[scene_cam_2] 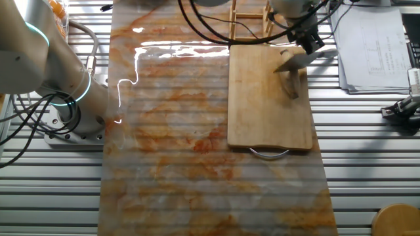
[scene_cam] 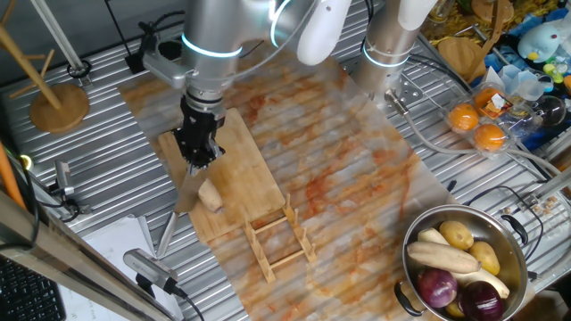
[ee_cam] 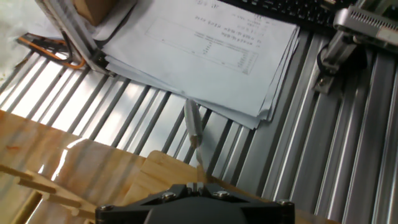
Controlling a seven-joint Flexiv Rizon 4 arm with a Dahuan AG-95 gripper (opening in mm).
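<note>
My gripper (scene_cam: 200,168) is shut on a knife, holding it by the blade's upper part over the cutting board. The broad metal blade (scene_cam: 189,192) stands close beside a pale, elongated vegetable (scene_cam: 211,196) lying on the wooden cutting board (scene_cam: 241,169). Past the board's edge, the silvery knife handle (ee_cam: 193,121) points away from my fingers in the wrist view. From exterior view 2, the blade (scene_cam_2: 295,62) crosses over the vegetable (scene_cam_2: 289,83); whether it touches cannot be told. The fingertips' grip is partly hidden by the gripper's body.
A small wooden rack (scene_cam: 281,242) stands against the board's end. A steel pot (scene_cam: 412,259) holds potatoes, purple onions and long pale vegetables. Papers (ee_cam: 205,56) lie beyond the handle, near a metal clamp device (scene_cam: 150,267). The marbled mat (scene_cam_2: 177,151) is largely clear.
</note>
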